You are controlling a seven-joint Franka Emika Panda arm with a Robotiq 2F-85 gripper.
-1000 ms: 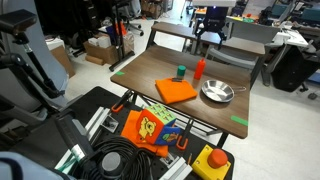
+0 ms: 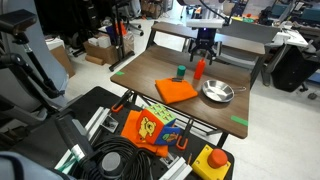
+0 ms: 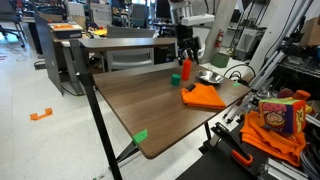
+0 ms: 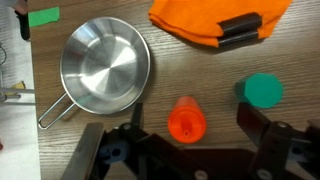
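A red bottle [image 2: 199, 69] stands upright on the table. My gripper [image 2: 203, 51] is open above it, fingers pointing down. From the wrist, the bottle's round top [image 4: 187, 120] appears between the two spread dark fingers, and nothing is gripped. A small green cup [image 4: 262, 90] stands to the right of the bottle in that view, near one finger. On the other side lies a shiny metal pan [image 4: 105, 65] with a thin handle. An orange cloth [image 2: 176, 91] is spread on the table, with a small black object [image 4: 240, 29] on it.
The wooden table [image 3: 140, 106] has bare room at its left side in exterior view 1. A colourful soft toy cube [image 2: 150, 127] and another orange cloth lie beyond the table's near edge, beside coiled black cables. Another table [image 2: 240, 45] stands behind.
My gripper has come down and slightly left in exterior view 1, closer to the red bottle. Bottle, cup, pan and cloth have stayed in place.
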